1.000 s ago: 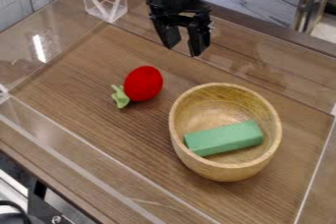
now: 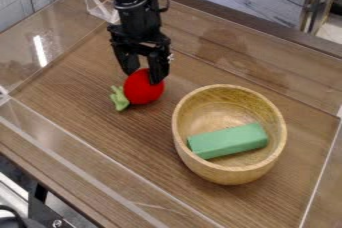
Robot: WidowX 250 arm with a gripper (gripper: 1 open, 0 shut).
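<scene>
My black gripper point(image 2: 147, 70) is low over a red, round object with a green top, like a toy strawberry point(image 2: 143, 90), its dark fingers at the object's upper side. Whether they touch it, and how far apart they are, is unclear. To the right, a tan bowl point(image 2: 201, 169) holds a green block point(image 2: 229, 142).
The wooden table point(image 2: 274, 47) is mostly clear at the right and left of the arm, but a see-through container stands just left of it. The bowl takes up the lower right. The table's edges show at the lower left and the top right.
My gripper has come forward and left from the back of the table, down to the red object. The red object and the bowl appear unmoved.
</scene>
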